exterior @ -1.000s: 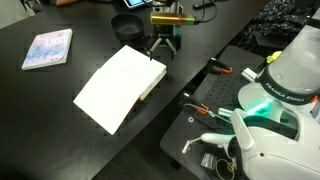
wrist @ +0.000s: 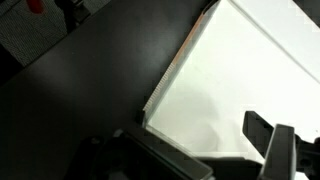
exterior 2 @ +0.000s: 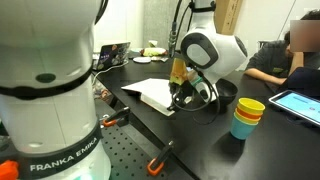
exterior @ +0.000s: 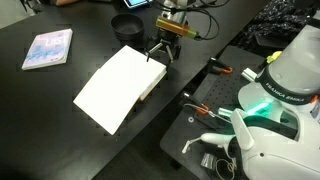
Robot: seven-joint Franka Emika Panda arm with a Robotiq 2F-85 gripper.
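Observation:
A white book lies open on the dark table, its pages spread toward the left front. Over the book's far right end is my gripper, its fingers apart and nothing visible between them. In the wrist view a blank white page fills much of the right side, and the dark fingers show in front of it. From the second exterior view, the book is partly hidden behind the hand. Whether the fingertips touch the page, I cannot tell.
A black bowl stands just behind the book. A pastel-covered book lies at the back left. Stacked yellow and blue cups and a tablet are at the right, where a person sits. The table's left front is clear.
My hand has tilted and shifted slightly toward the robot's base, with the fingers a little lower at the book's far end. The book has not moved.

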